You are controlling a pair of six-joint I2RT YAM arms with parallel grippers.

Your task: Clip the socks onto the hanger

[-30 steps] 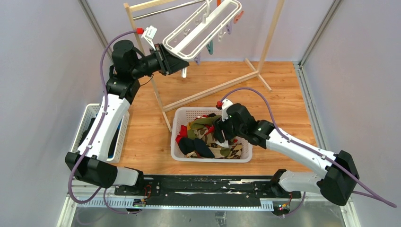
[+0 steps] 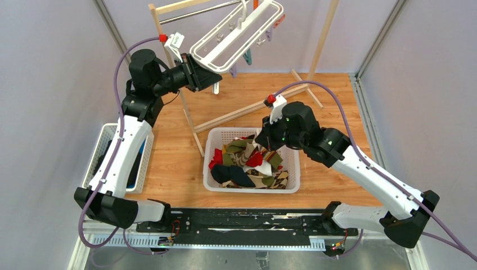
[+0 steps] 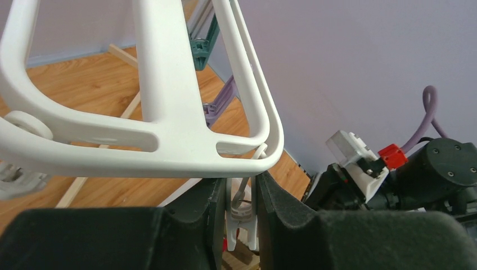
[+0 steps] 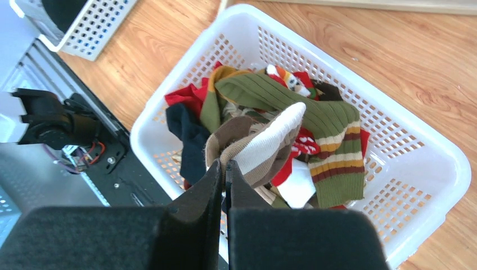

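Note:
The white hanger hangs tilted from the wooden rack, with coloured clips along it. At its near corner, my left gripper is shut on a white clip that dangles below the hanger's frame. Over the basket my right gripper is shut, with the edge of a brown, beige and white striped sock pinched at its fingertips. The sock hangs down above a heap of others, among them an olive striped sock and a dark navy one. Where the sock's lower end lies is hard to tell.
A wooden rack bar crosses the floor behind the basket. A second white basket with dark items stands at the left, beside my left arm. The floor right of the basket is clear.
My right gripper has come up from low among the socks, bringing the striped sock with it. The left arm and the hanger have shifted slightly left; the left gripper still grips the clip.

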